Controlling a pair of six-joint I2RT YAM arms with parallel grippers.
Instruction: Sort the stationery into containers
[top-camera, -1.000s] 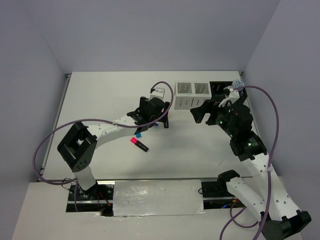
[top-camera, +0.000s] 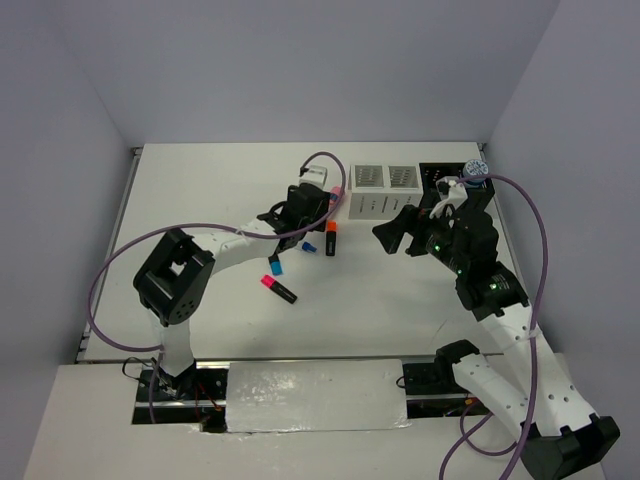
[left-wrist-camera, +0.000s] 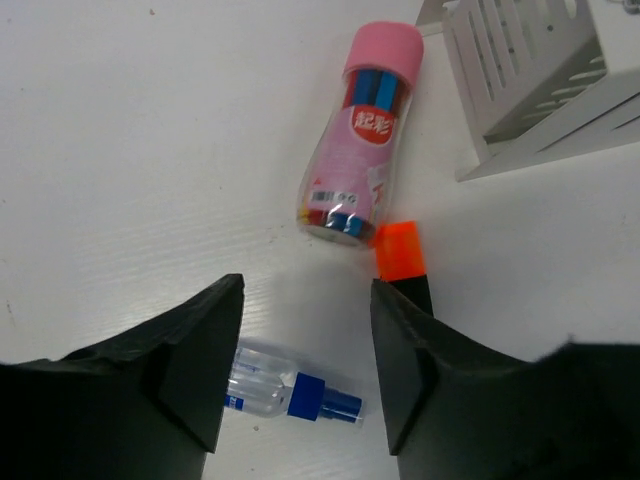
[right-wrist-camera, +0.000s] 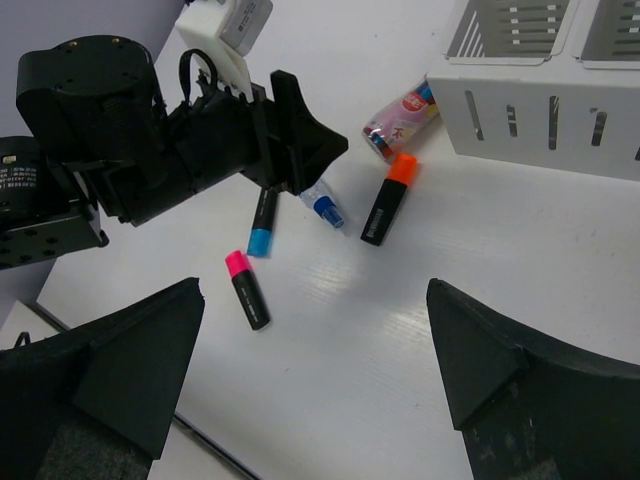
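A pink-capped bottle of coloured sticks (left-wrist-camera: 352, 165) lies by the white two-compartment basket (top-camera: 385, 204). Ahead of it in the left wrist view is my left gripper, its fingers apart with a clear blue-capped bottle visible between them. A clear bottle with a blue cap (left-wrist-camera: 275, 385) shows below those fingers, partly hidden. The orange-and-black marker (top-camera: 331, 239) lies close to the pink bottle. Elsewhere on the table are a pink-and-black marker (top-camera: 279, 289) and a blue-and-black one (right-wrist-camera: 262, 225). Over the table's right side hangs my right gripper, wide open and empty.
At the back right is a black container (top-camera: 433, 174), partly hidden by the right arm, with a round pale item (top-camera: 475, 171) near it. Open table lies in the front middle and far left. Purple cables loop over both arms.
The left arm has shifted slightly toward the back, its elbow moving right. Pink now shows beside the left gripper, where it was hidden. The right arm has barely moved.
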